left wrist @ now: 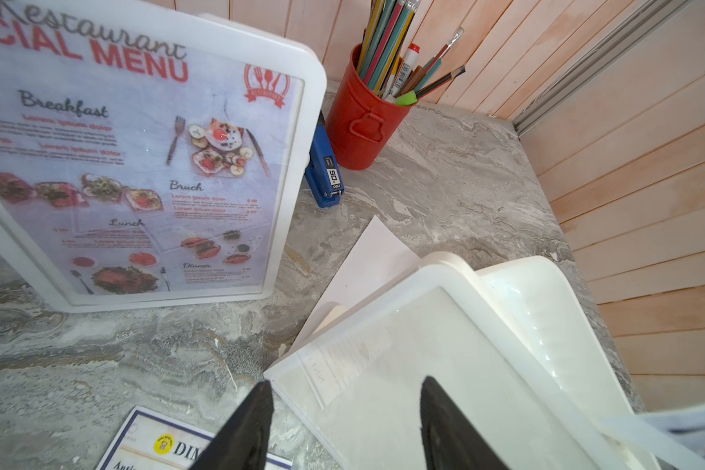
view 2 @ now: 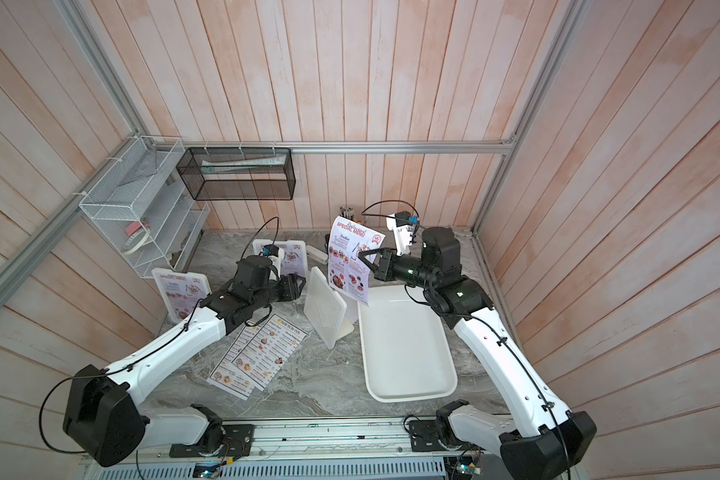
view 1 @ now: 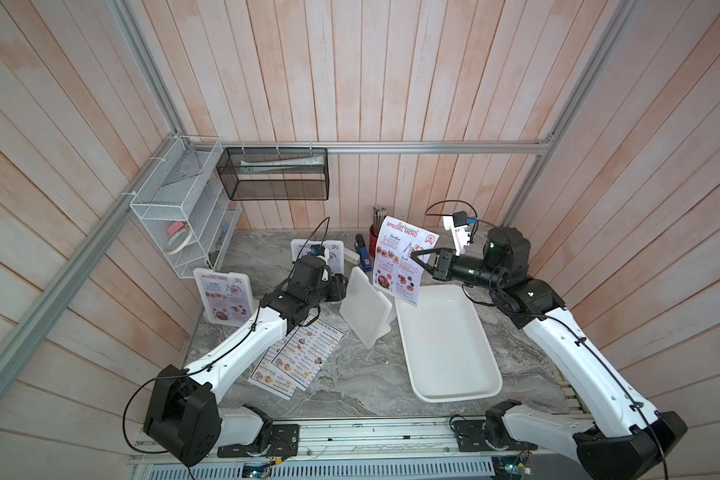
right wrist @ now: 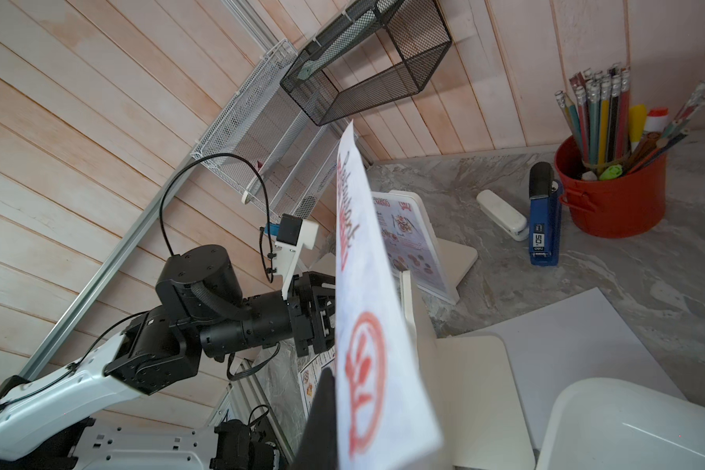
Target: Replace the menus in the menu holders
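Note:
A "Special Menu" sheet [view 1: 402, 260] hangs above the counter, its right edge pinched by my shut right gripper [view 1: 416, 257]. In the right wrist view the sheet [right wrist: 372, 313] appears nearly edge-on. An empty white menu holder [view 1: 365, 308] stands left of the tray. My left gripper is partly open, fingers apart and nothing seen between them, close to that holder's panel [left wrist: 415, 376]; whether they touch is unclear. Two other holders, the back one [view 1: 317, 253] and the left one [view 1: 224, 297], contain Special Menu sheets. Printed Dim Sum menus [view 1: 308, 352] lie overlapping on the counter.
A white tray [view 1: 449, 344] occupies the right. Behind are a red pencil cup [right wrist: 615, 196], a blue stapler [right wrist: 544, 223] and a small white object [right wrist: 501, 213]. A blank sheet [right wrist: 572, 352] lies near the tray. Front-middle counter is clear.

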